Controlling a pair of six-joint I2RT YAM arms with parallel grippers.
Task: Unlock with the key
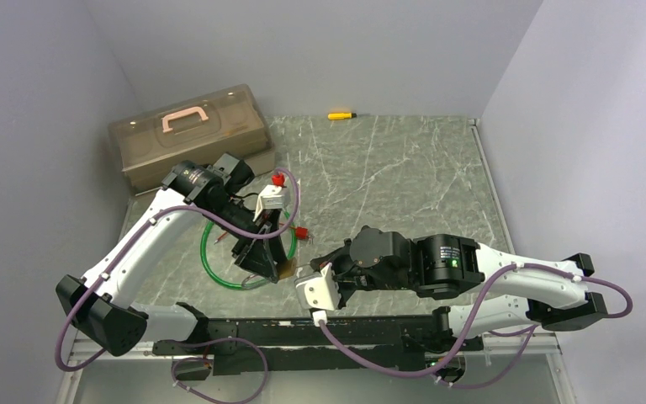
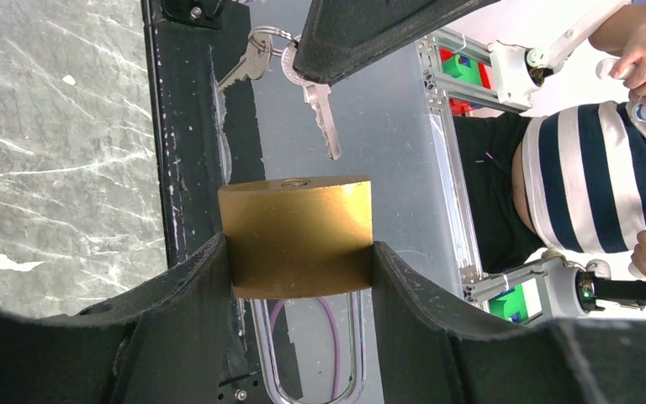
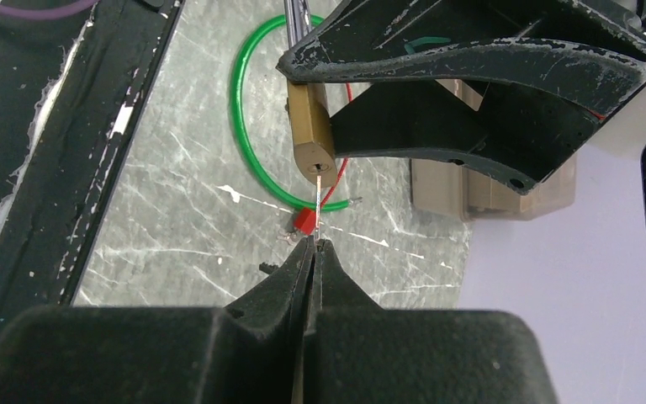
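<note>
My left gripper is shut on the brass padlock (image 2: 296,236), keyhole facing my right gripper, shackle hanging at the other end. The padlock (image 3: 311,135) appears in the right wrist view just beyond the right fingertips, which are shut on a thin key (image 3: 318,202) lined up with the keyhole; whether its tip is inside I cannot tell. In the left wrist view the key (image 2: 323,118) hangs on a ring with a second key (image 2: 255,61), near the padlock. In the top view both grippers meet at the padlock (image 1: 286,268).
A green cable loop (image 1: 206,257) and red connector (image 1: 301,233) lie beneath. A closed toolbox (image 1: 185,135) stands at back left, a yellow screwdriver (image 1: 341,115) at the back. The right half of the worktop is mostly clear.
</note>
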